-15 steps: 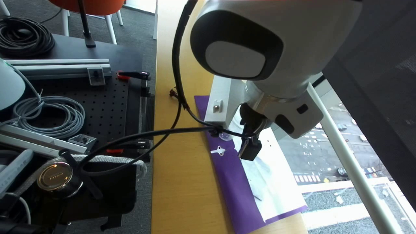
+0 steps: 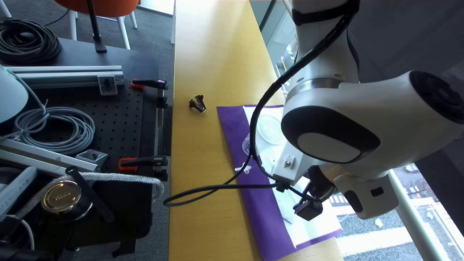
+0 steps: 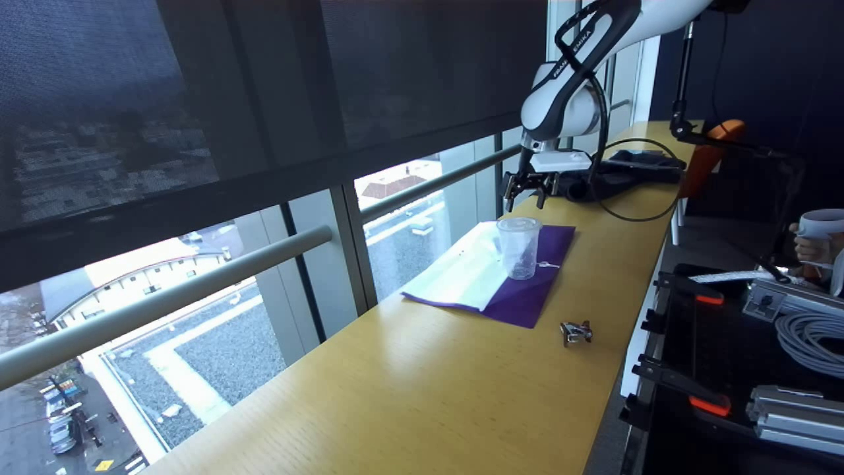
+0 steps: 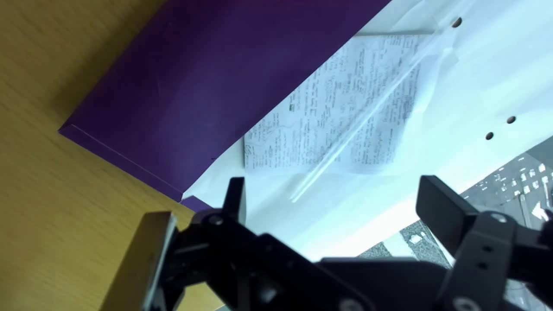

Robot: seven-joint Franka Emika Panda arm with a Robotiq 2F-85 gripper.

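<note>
My gripper stands open above the near end of a purple folder [image 4: 207, 77], its fingers [image 4: 236, 199] wide apart and nothing between them. Under it, on the white sheets [image 4: 451, 134], lies a long clear rod [image 4: 344, 140], perhaps a straw, across a page of handwriting [image 4: 321, 114]. In the second exterior view a clear plastic cup [image 3: 519, 252] stands upright on the folder, with the gripper [image 3: 526, 198] beyond it. A small white key-like piece [image 2: 244, 168] rests on the purple part. A metal staple remover [image 2: 198, 103] sits on the bare wood.
The narrow wooden table [image 3: 443, 396] is mostly clear. Along one side run a window and a rail [image 3: 158, 293]. Across a gap stands a dark cart [image 2: 117, 113] with clamps and cables. A black cable [image 2: 208, 189] loops from the arm over the table.
In the first exterior view, the arm and gripper have moved down and to the right, towards the window side. The cup shows there now, and the cable loop has shifted right.
</note>
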